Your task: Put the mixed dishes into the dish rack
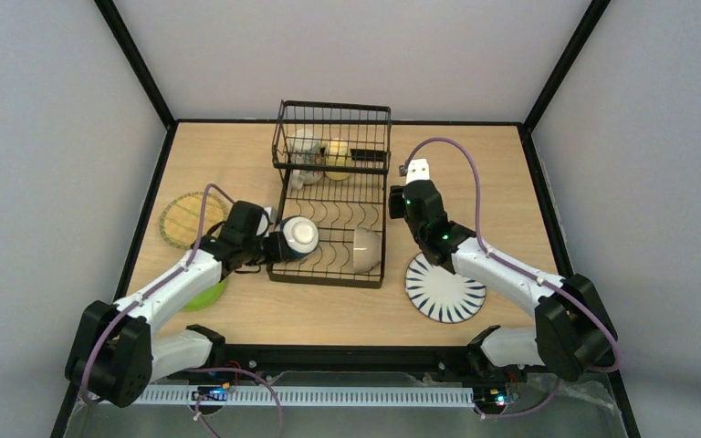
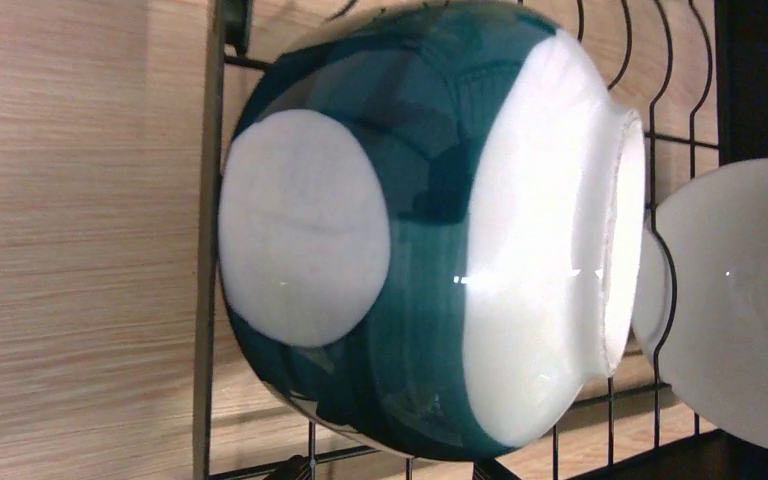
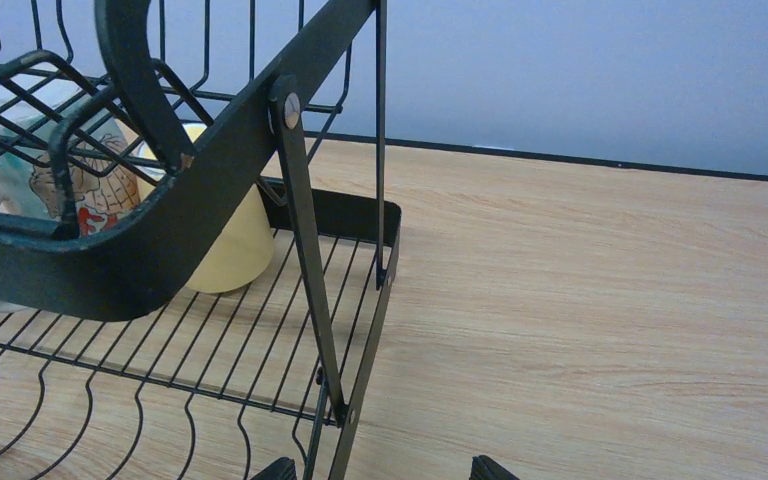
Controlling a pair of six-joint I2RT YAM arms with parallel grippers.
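A teal and white bowl (image 2: 420, 240) rests in the front left of the black dish rack (image 1: 327, 282), its white foot facing right and upward. Close against its left side in the top view is my left gripper (image 1: 278, 248), open; in its wrist view only the fingertips show, below the bowl. A plain white bowl (image 1: 366, 250) sits in the rack's front right. Right of the rack my right gripper stands open and empty. A yellow cup (image 3: 235, 245) and a patterned mug (image 1: 305, 157) stand at the rack's back, under the upper basket.
On the table lie a blue-striped white plate (image 1: 444, 288) at right, a yellow plate (image 1: 183, 220) at left, and a green plate (image 1: 205, 297) partly under the left arm. The raised upper basket (image 1: 332, 112) overhangs the back. Bare wood lies right of the rack.
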